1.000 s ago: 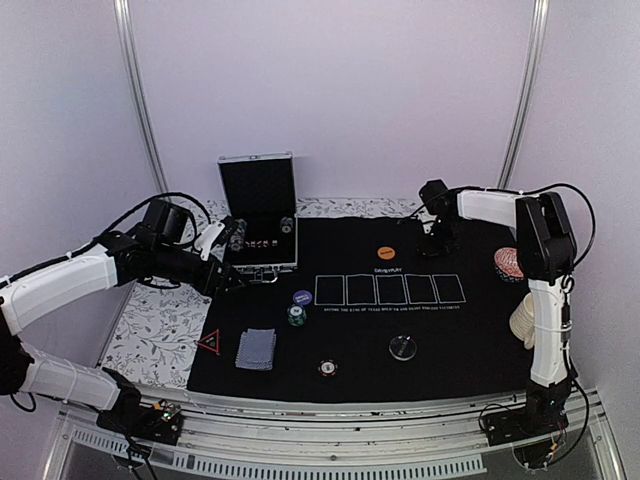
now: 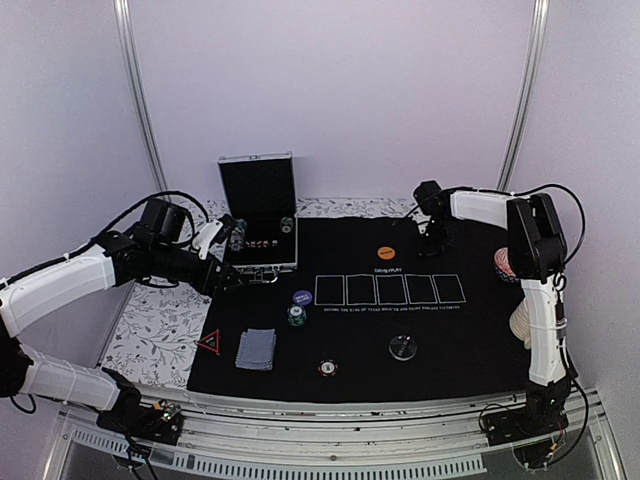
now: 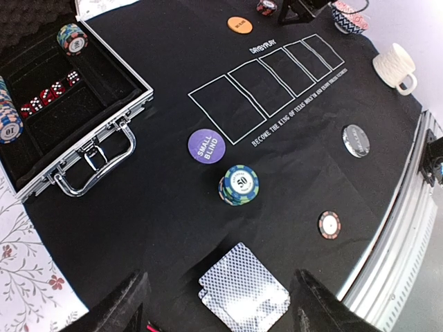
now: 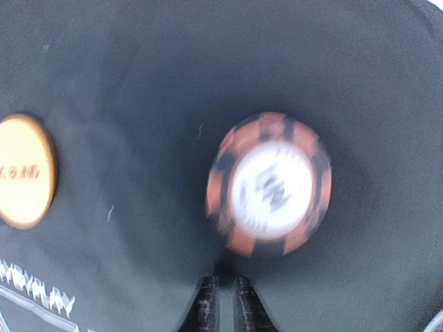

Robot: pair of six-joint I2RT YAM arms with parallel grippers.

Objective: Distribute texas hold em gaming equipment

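A chip stack with a red-and-black rim and white face (image 4: 271, 188) stands on the black mat, blurred in the right wrist view. Just short of it is my right gripper, its fingertips close together with a narrow gap and nothing visible between them. The orange blind button (image 4: 24, 171) lies to the left of the stack. My left gripper is wide open and empty, above the mat near the chip case (image 3: 97, 142). A blue-green chip stack (image 3: 239, 185), the purple small blind button (image 3: 207, 146) and a card deck (image 3: 243, 294) lie in its view.
A clear round button (image 2: 403, 347) and a single chip (image 2: 328, 368) lie toward the front. White card outlines (image 2: 390, 290) are bare at mid-mat. A patterned bowl (image 3: 348, 18) and a white mug (image 3: 394, 68) stand at the right edge. Dice (image 3: 52, 93) sit in the open case.
My right arm has shifted slightly to the left at the far right of the mat. The left arm and the things on the mat look unchanged.
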